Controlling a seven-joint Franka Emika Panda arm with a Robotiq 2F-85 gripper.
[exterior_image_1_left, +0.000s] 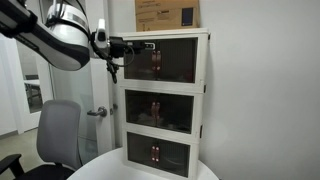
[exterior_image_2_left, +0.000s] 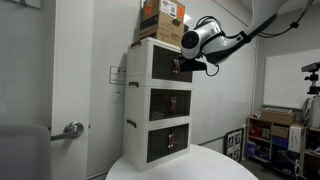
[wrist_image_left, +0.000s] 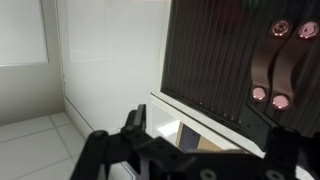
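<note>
A white three-tier cabinet with dark doors stands on the round white table. Each tier has a pair of reddish-brown handles, with the top pair at the middle of its doors. My gripper is at the top tier, close to the upper part of these handles. In the wrist view the two brown handles show at the upper right, against a dark ribbed door. The gripper's dark fingers stand open along the bottom of that view, with nothing seen between them. Contact with the door cannot be told.
A cardboard box rests on top of the cabinet. The white table is bare in front. A grey chair and a door with a lever handle stand to the left.
</note>
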